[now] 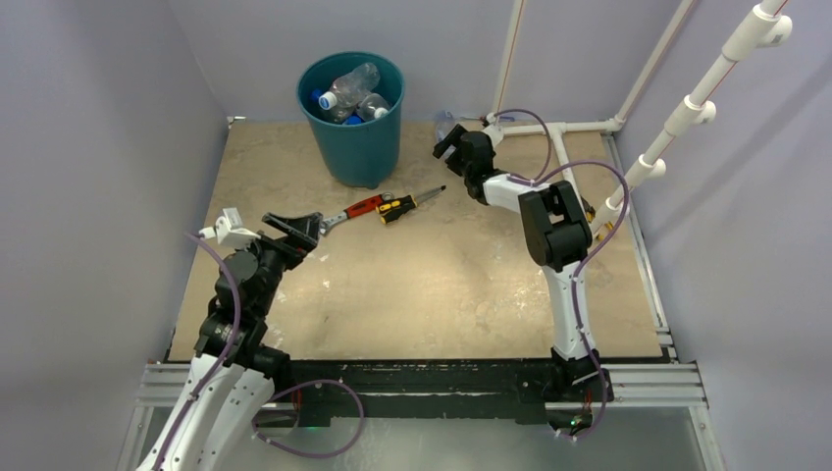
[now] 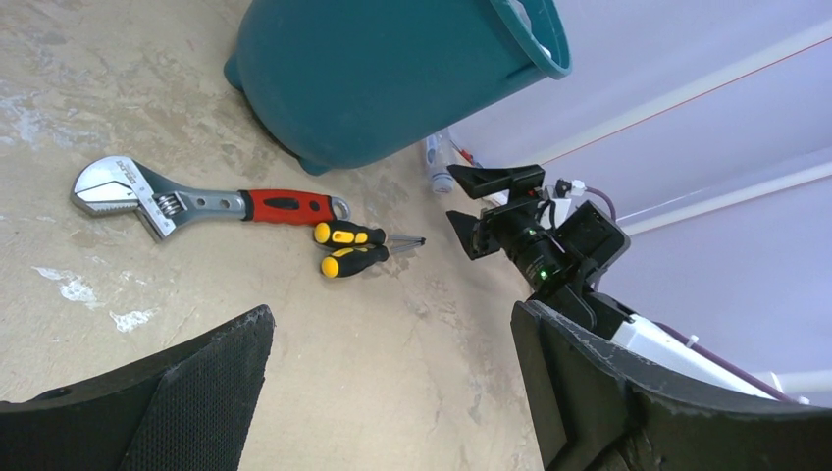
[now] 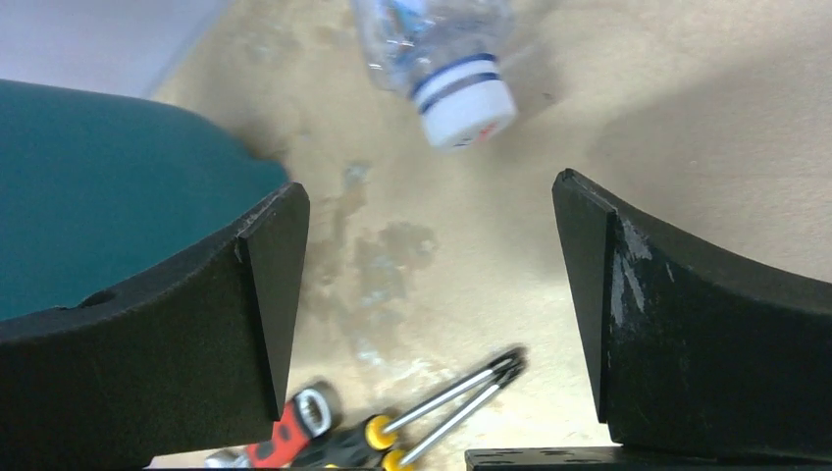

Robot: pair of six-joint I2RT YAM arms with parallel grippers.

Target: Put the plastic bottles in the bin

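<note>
A clear plastic bottle (image 3: 461, 93) with a white cap lies at the back of the table, right of the teal bin (image 1: 348, 152), which holds several bottles (image 1: 348, 86). My right gripper (image 1: 447, 143) is open close by it; in the right wrist view the bottle is ahead of the fingertips, nothing between them. My left gripper (image 1: 299, 228) hangs open over the left part of the table, empty, with my right arm seen beyond it in the left wrist view.
An adjustable wrench (image 1: 360, 208) and screwdrivers (image 1: 397, 208) lie below the bin. White pipes (image 1: 574, 127) run along the back and right. The front middle of the table is clear.
</note>
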